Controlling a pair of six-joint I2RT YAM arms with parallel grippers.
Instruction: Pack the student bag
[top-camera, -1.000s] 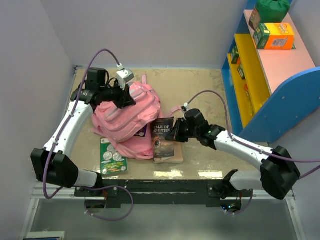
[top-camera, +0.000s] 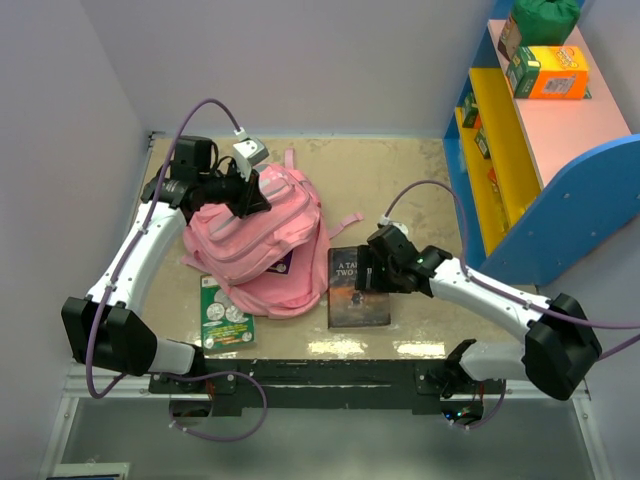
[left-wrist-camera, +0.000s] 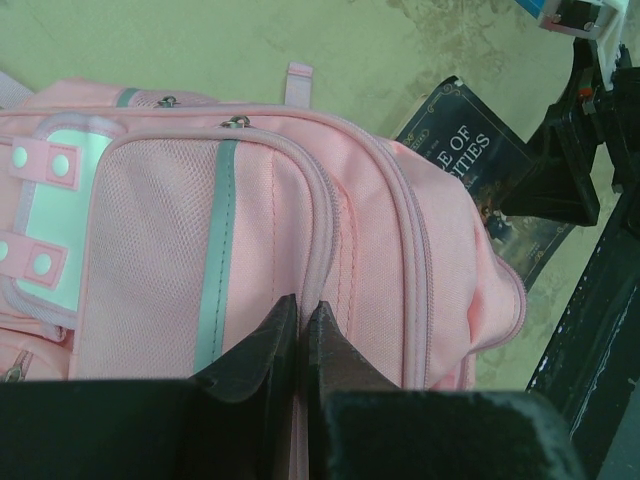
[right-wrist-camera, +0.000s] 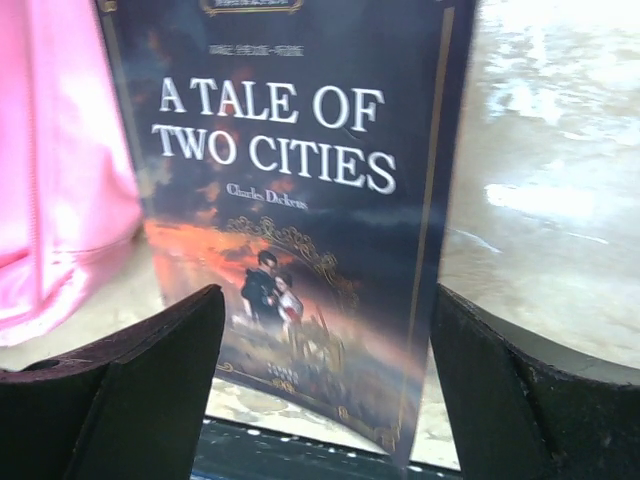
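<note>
The pink backpack (top-camera: 265, 235) slumps at the left of the table. Its top edge piping is pinched by my left gripper, which is shut on it. A dark book (top-camera: 358, 308) titled "A Tale of Two Cities" lies face up just right of the bag. Above it hangs my right gripper (top-camera: 364, 272), open. In the right wrist view the cover (right-wrist-camera: 290, 200) shows between and beyond the spread fingers, and they do not grip it. A green book (top-camera: 225, 318) rests at the bag's lower left.
A blue shelf unit (top-camera: 575, 240) with yellow and pink shelves stands at the right, an orange box (top-camera: 552, 72) and a green bag (top-camera: 543, 22) on top. Bare table (top-camera: 390, 165) lies between backpack and shelf.
The book's cover was swung left with pale pages showing; now it lies over them. My right gripper has moved slightly right and opened. The left arm and the backpack look still.
</note>
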